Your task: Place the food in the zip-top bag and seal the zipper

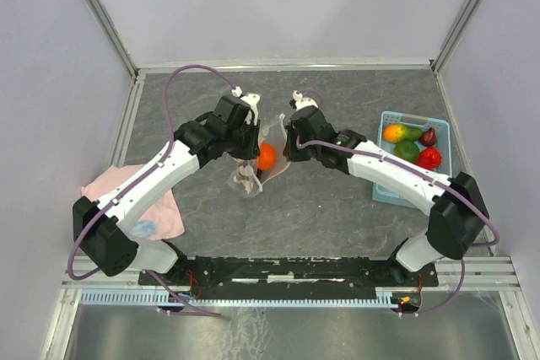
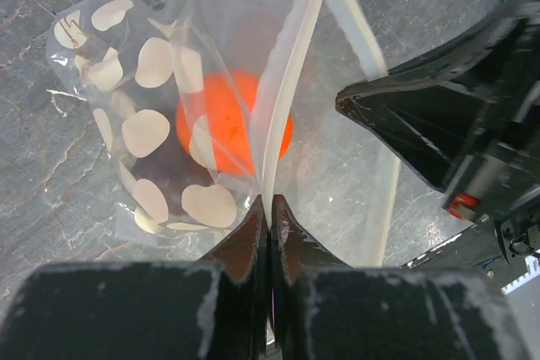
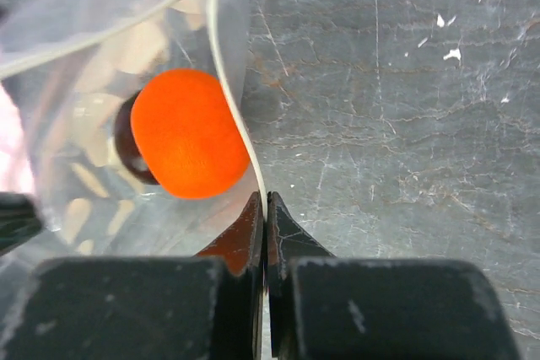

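A clear zip top bag (image 1: 246, 179) with pale oval patches stands with its mouth spread between both grippers. Inside it lies an orange, round food item (image 3: 187, 132), with something dark (image 3: 128, 142) beside it. My left gripper is shut on one edge of the bag's mouth, the white zip strip running up from between its fingertips. On the opposite edge, my right gripper is shut, the rim of the bag running down between its fingertips. The bag's mouth gapes open between the two grippers.
At the right stands a blue basket (image 1: 390, 200) of colourful toy fruit and vegetables. A pink cloth (image 1: 160, 213) lies at the left. The grey tabletop (image 1: 329, 225) in front of the bag is clear.
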